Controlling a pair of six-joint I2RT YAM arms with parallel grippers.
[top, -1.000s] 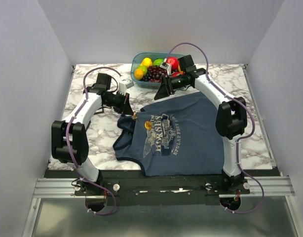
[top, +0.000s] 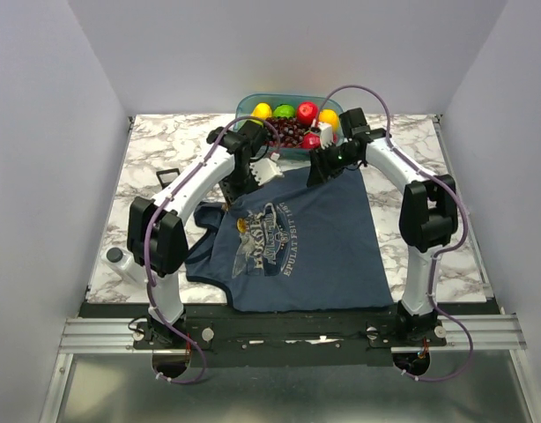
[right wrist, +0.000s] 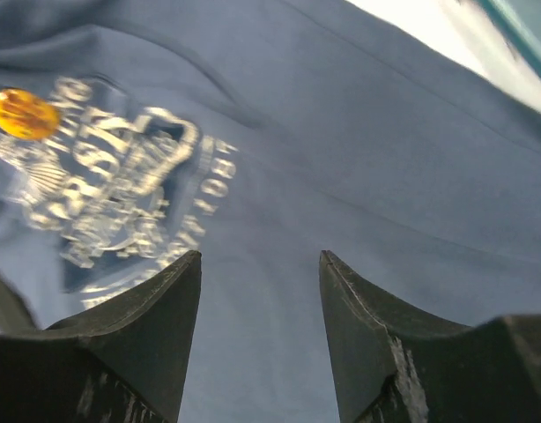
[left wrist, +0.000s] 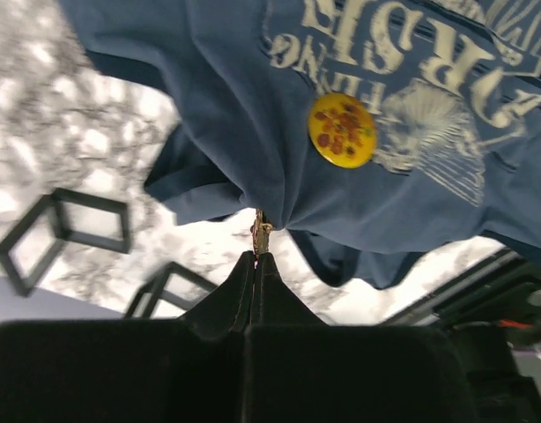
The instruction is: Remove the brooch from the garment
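Note:
The dark blue garment (top: pixel 323 256) with pale lettering lies spread over the marble table. In the left wrist view, a small gold brooch (left wrist: pixel 261 231) sits at the tips of my left gripper, which is shut on it. Garment cloth (left wrist: pixel 275 189) is drawn to a point at the brooch. A round yellow badge (left wrist: pixel 342 130) with a brownish pattern lies on the cloth nearby. My right gripper is open over the garment's upper part, nothing between its fingers; the top view has it near the back edge.
Behind the garment stands a teal basket (top: pixel 249 104) of fruit. A black frame (top: pixel 167 176) and a white bottle (top: pixel 122 262) are on the left. Bare marble (top: pixel 156 137) shows at the back left and along the right side.
The garment and its yellow badge have shifted left, along with the cloth at my left gripper. My right gripper has moved a little to the right.

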